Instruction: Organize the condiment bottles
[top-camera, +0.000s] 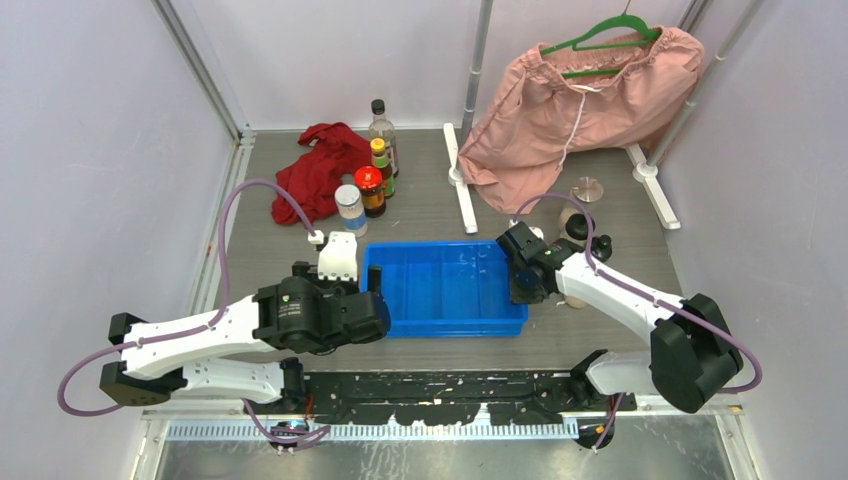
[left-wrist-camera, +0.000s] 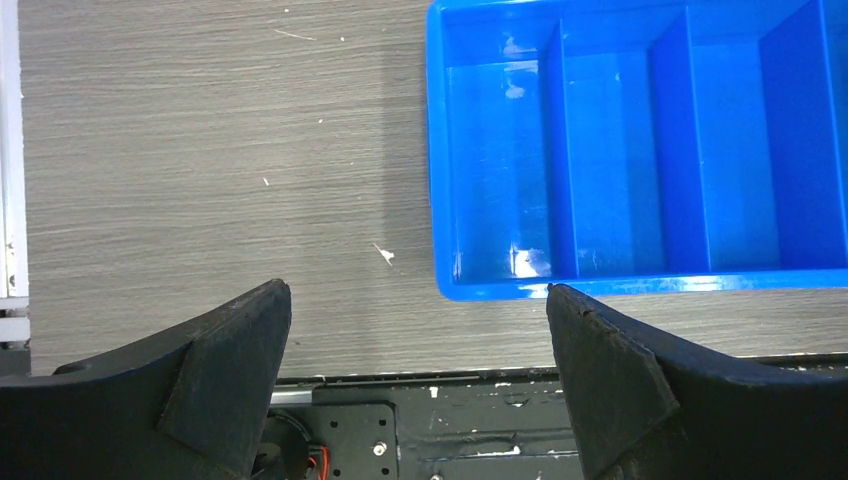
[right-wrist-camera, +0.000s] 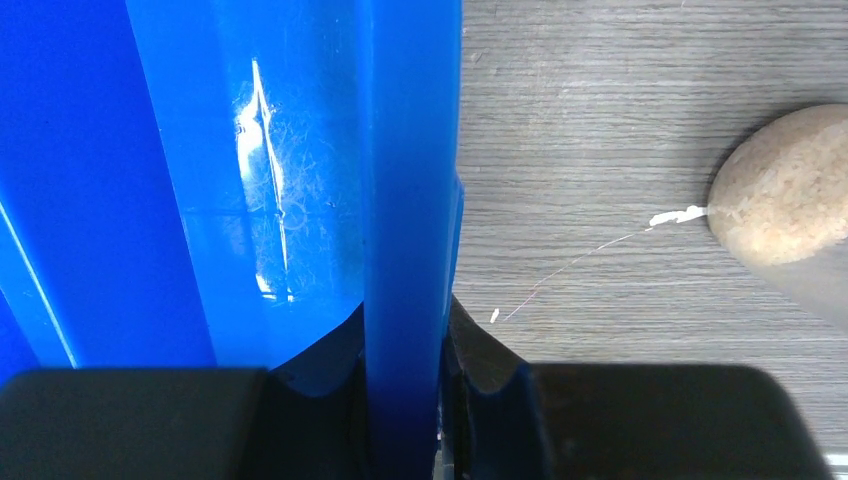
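A blue divided tray lies mid-table. My right gripper is shut on the tray's right wall, which runs between its fingers. My left gripper is open over the tray's left front, nothing between its fingers. Condiment containers stand behind the tray to the left: a white-lidded jar, a red-lidded jar, a yellow-capped bottle and a tall clear bottle. More containers, partly hidden by the right arm, stand to the right; one pale base shows beside the tray.
A red cloth lies at the back left. Pink fabric hangs on a stand at the back right, with white feet on the table. Bare table shows left of the tray.
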